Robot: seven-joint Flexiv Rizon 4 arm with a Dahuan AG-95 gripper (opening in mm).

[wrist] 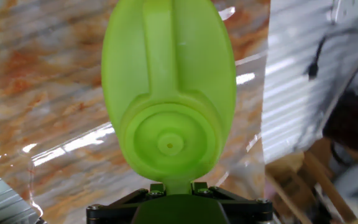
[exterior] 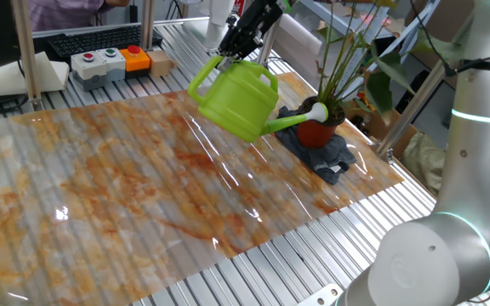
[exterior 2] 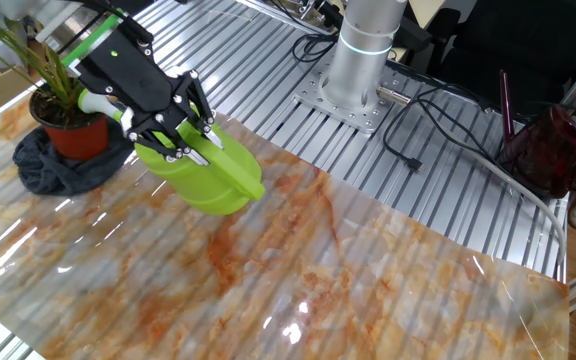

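A green watering can [exterior: 238, 98] hangs above the marbled mat, tilted with its spout [exterior: 292, 120] toward the potted plant. My gripper [exterior: 228, 61] is shut on the can's top handle, and in the wrist view the fingers meet on a green part at the bottom edge. The spout's pale rose overlaps the reddish-brown pot [exterior: 316, 133] near its rim; no water can be made out. In exterior view 2 the can [exterior 2: 203, 180] is partly covered by my black gripper [exterior 2: 190, 148]. The pot [exterior 2: 76, 138] stands upright on a dark grey cloth [exterior 2: 43, 172].
Long leaves [exterior: 388, 81] rise from the pot beside my arm. At the back left are a button box [exterior: 100, 68] and a keyboard [exterior: 83, 40]. A dark red pitcher [exterior 2: 548, 155] and loose cables lie on the far side. Most of the mat [exterior: 83, 204] is bare.
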